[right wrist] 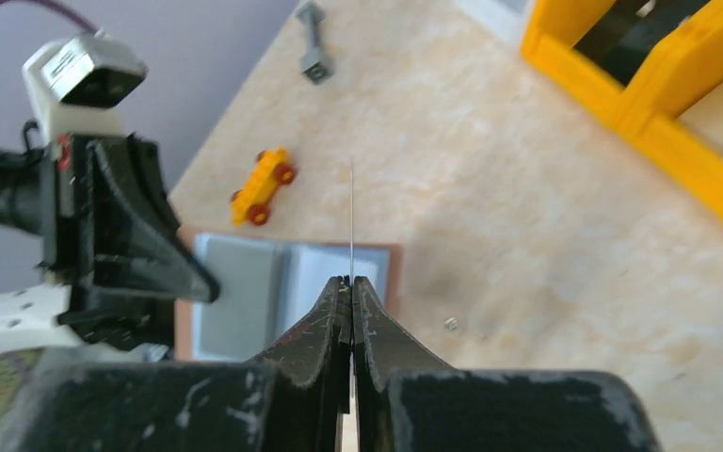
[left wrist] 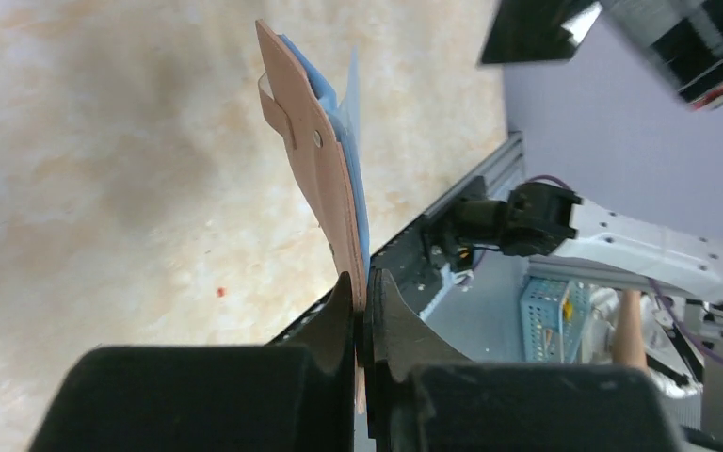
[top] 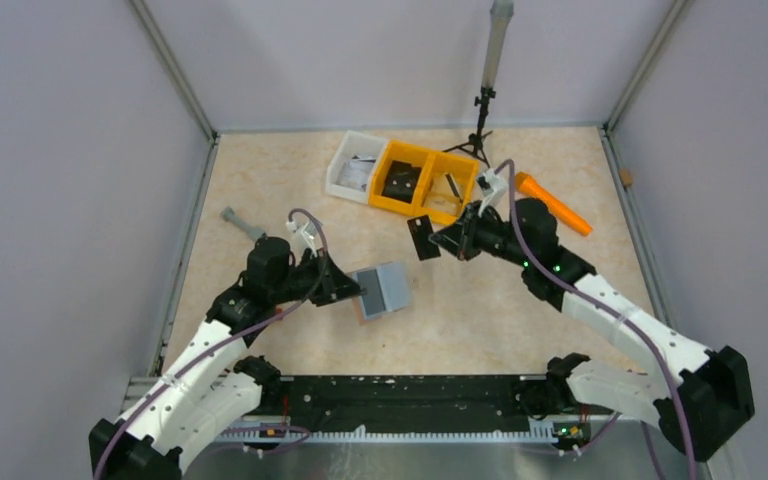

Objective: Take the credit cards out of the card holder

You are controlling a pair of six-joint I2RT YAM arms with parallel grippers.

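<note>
The card holder (top: 395,287), brown outside with pale blue and grey inside, is spread open. My left gripper (top: 362,291) is shut on its left part. In the left wrist view the brown cover (left wrist: 306,137) and blue inner flaps rise from between the fingers. My right gripper (top: 436,240) is shut on a black card (top: 420,238), up and to the right of the holder and clear of it. Seen edge-on in the right wrist view, the card is a thin line (right wrist: 352,212). Whether other cards sit in the holder cannot be told.
Behind the arms stand a white bin (top: 339,175) and a yellow bin (top: 425,159) with two compartments, both with things inside. An orange microphone (top: 552,203) lies at right, a grey tool (top: 244,224) at left. A yellow toy car (right wrist: 262,186) is near the left arm.
</note>
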